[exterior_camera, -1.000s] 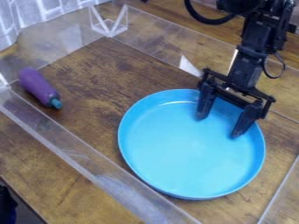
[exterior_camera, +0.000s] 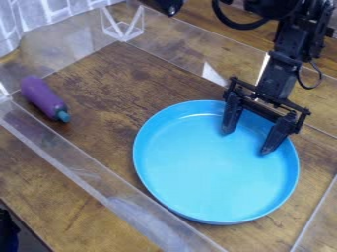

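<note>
A black robot gripper reaches down from the upper right, its fingertips low over the back right part of a blue round plate. The two fingers stand apart, and I see no object between them. A purple bottle with a teal tip lies on the wooden surface at the left, well away from the gripper.
Clear plastic walls edge the wooden work area along the left and back. A small clear plastic bracket is at the back. The wood between the bottle and the plate is bare.
</note>
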